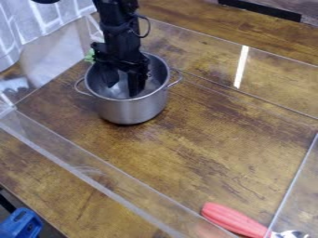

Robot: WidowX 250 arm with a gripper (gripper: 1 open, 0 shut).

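Observation:
A steel pot [129, 106] with two wire handles stands on the wooden surface in the upper left of the view. My black gripper [132, 72] reaches down from the top into the pot. Its fingertips are dark against the pot's inside, so I cannot tell how far they are parted or whether anything is between them. A small green object [89, 56] shows just behind the pot, partly hidden by the arm.
Clear low walls edge the wooden area [205, 130]. A red-handled utensil [230, 218] lies at the bottom right, a blue object [18, 226] at the bottom left. The middle and right of the wood are otherwise clear.

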